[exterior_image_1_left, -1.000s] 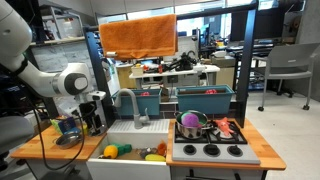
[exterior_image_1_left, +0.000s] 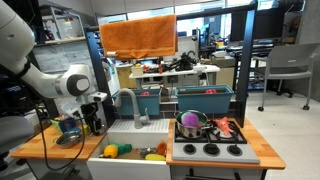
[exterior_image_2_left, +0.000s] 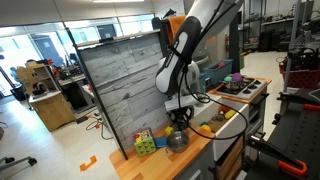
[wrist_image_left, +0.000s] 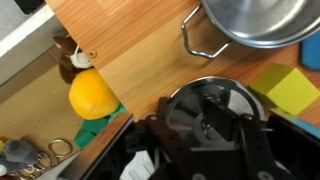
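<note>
At the lower middle of the wrist view my gripper is above a round, shiny metal piece, probably a lid (wrist_image_left: 195, 103). Its dark fingers cover part of that piece and look spaced apart. Whether they touch anything between them is hard to make out. A silver pot (wrist_image_left: 262, 18) with a wire handle stands beside the lid on the wooden counter. In exterior view 2 the pot (exterior_image_2_left: 178, 141) sits in front of the gripper (exterior_image_2_left: 183, 122), which is low over the counter.
Yellow blocks (wrist_image_left: 290, 88) lie close to the lid. A sink drawer or basin with an orange-yellow toy (wrist_image_left: 93, 95) and other toys is next to the counter. The stove (exterior_image_1_left: 212, 149) with a pot holding something purple (exterior_image_1_left: 190, 119) stands to the right.
The arm has shifted only slightly over the left counter. The pot and the other objects appear in the same places.
</note>
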